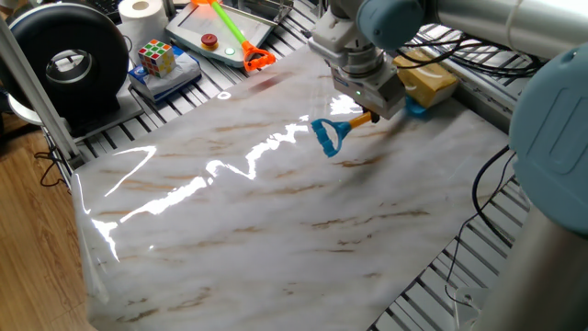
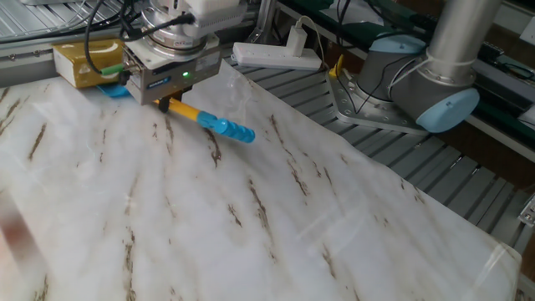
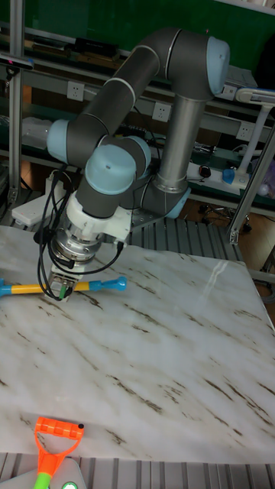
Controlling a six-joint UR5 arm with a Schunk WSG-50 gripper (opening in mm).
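A toy tool with a yellow shaft point(image 2: 185, 110) and a blue loop handle point(image 1: 329, 138) runs crosswise under my gripper point(image 1: 374, 117). The gripper appears shut on the shaft; its fingertips point(image 2: 164, 105) are small and partly hidden. In exterior view 2 the blue handle end point(image 2: 227, 128) points to the right. Past the gripper's other side shows the tool's blue far end point(image 3: 4, 289), cut off by the frame in exterior view 3. Whether the tool touches the marbled tabletop point(image 1: 248, 239) cannot be told.
Close behind the gripper is a yellow box point(image 2: 84, 65). An orange-and-green toy point(image 1: 259, 58) lies at the far edge, near a red button point(image 1: 209, 41) and a puzzle cube point(image 1: 156, 57). A power strip point(image 2: 276, 57) sits beyond the table. Most of the tabletop is clear.
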